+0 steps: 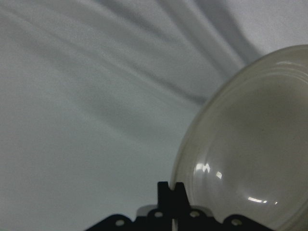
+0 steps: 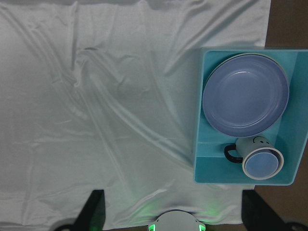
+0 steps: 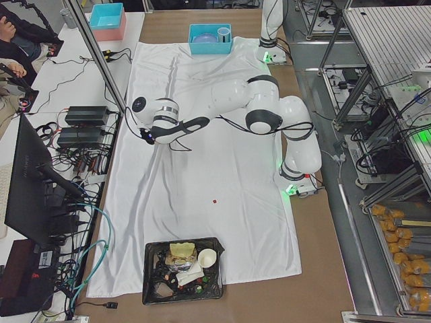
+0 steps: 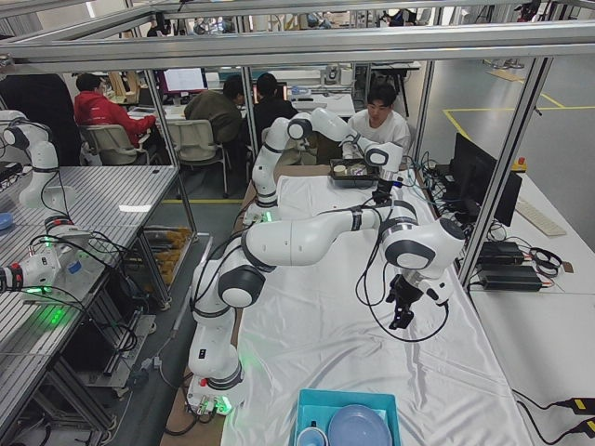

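Note:
A cream dish [image 1: 250, 144] fills the right of the left wrist view, held above the white cloth. My left gripper is shut on its rim. In the camera left view it is hidden behind the arms. My right gripper stands open, looking down at the cloth near a teal bin [image 2: 204, 163], with nothing seen between its fingers. The bin holds a blue plate [image 2: 245, 94] stacked on another, and a white mug [image 2: 250, 144] with black handle and a blue item inside.
A black tray [image 3: 149, 276] of mixed items stands at the cloth's other end. The two arms overlap in the camera right view. Much of the white cloth [image 3: 236, 215] is clear. Monitor and cables line one side.

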